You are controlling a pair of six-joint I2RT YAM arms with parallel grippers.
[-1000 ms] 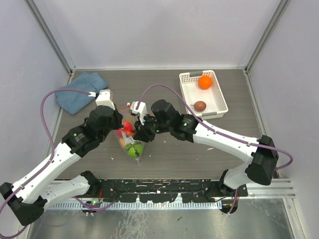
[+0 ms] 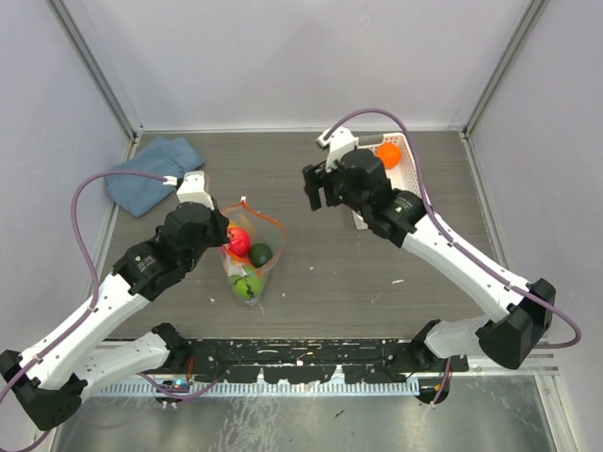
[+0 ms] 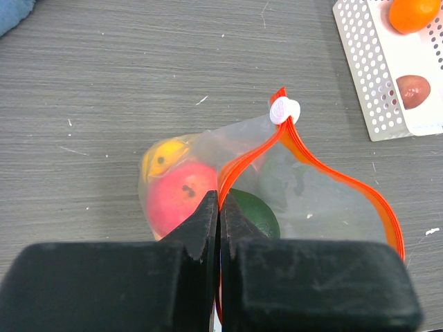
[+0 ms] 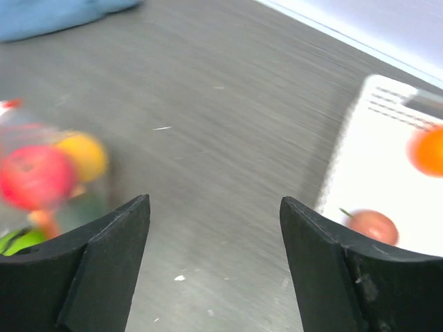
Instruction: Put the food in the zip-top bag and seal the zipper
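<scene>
The clear zip top bag (image 3: 318, 200) stands with its orange-edged mouth spread wide and its white slider (image 3: 284, 109) at one corner. Inside it are a red round food (image 2: 238, 242), a dark green one (image 2: 260, 254), a bright green one (image 2: 247, 286) and a yellow one (image 3: 163, 158). My left gripper is shut on the bag's orange rim. To the right of the bag, over the table, my right gripper (image 2: 316, 188) is open and empty. An orange (image 2: 387, 154) and a small reddish-brown food (image 3: 413, 91) lie in the white basket (image 3: 374, 72).
A folded blue cloth (image 2: 154, 174) lies at the back left of the table. Bare table (image 4: 214, 138) separates the bag from the basket. My right arm covers part of the basket in the top view.
My right gripper was at the bag's mouth; it has swung away, right and back toward the basket. The bag's mouth has spread wider. My left gripper stays at the rim, almost still.
</scene>
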